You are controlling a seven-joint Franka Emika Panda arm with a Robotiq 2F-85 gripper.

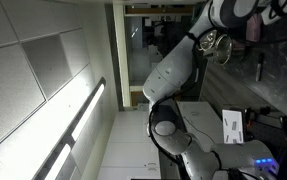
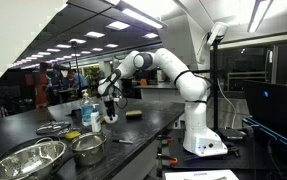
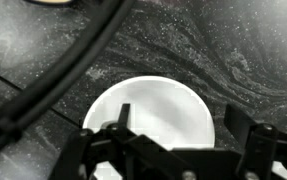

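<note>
A round white dish (image 3: 155,106), bowl or plate, lies on the dark marbled counter in the wrist view. Over it my gripper stands open, its two black fingers wide apart and nothing between them. The gripper's body covers the dish's lower part; how high the fingers are above it is hard to tell. In exterior view 2 the arm reaches out over the far part of the counter, with the gripper (image 2: 110,102) small and dark at its end. Exterior view 1 shows the arm but not the fingers.
A wide metal pan (image 2: 28,161) and a metal pot (image 2: 88,150) sit on the near counter. A clear bottle (image 2: 86,110) stands behind the pot. A brown item (image 2: 134,113) lies toward the right. In the wrist view, part of a round object (image 3: 49,1) shows at the top edge.
</note>
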